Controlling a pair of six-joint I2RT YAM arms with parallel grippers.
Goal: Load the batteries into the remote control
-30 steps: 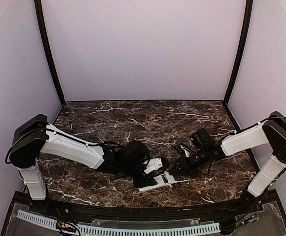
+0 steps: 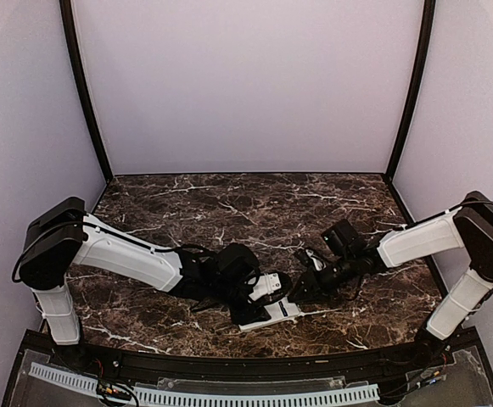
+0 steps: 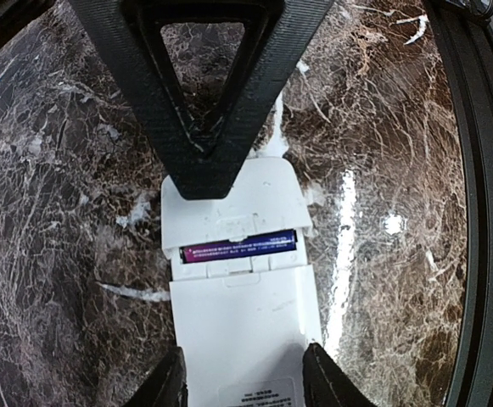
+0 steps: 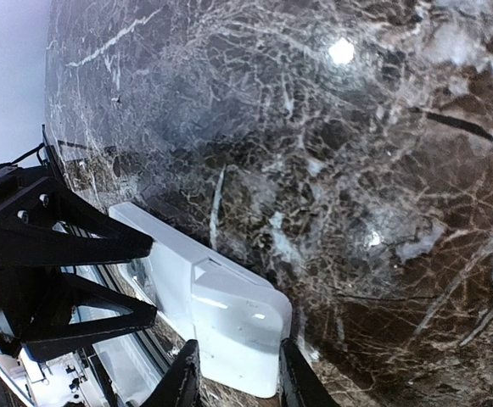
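The white remote control (image 2: 271, 315) lies flat near the table's front, back side up. One purple-blue battery (image 3: 239, 247) shows in a gap between the white end piece (image 3: 238, 199) and the body plate (image 3: 244, 309). My left gripper is part open, its fingers astride the body; whether they press on its sides is unclear. At the end piece, my right gripper stands part open with a gap between its fingertips; one of its fingers (image 3: 199, 170) hangs over that piece. Contact there cannot be judged.
Bare dark marbled table (image 2: 187, 208) lies behind and on both sides of the arms. A black rail (image 2: 229, 365) runs along the front edge, close to the remote. No loose batteries are seen elsewhere.
The right gripper has shifted slightly at the remote's end. The left arm hardly moved, and the remote stays in about the same place.
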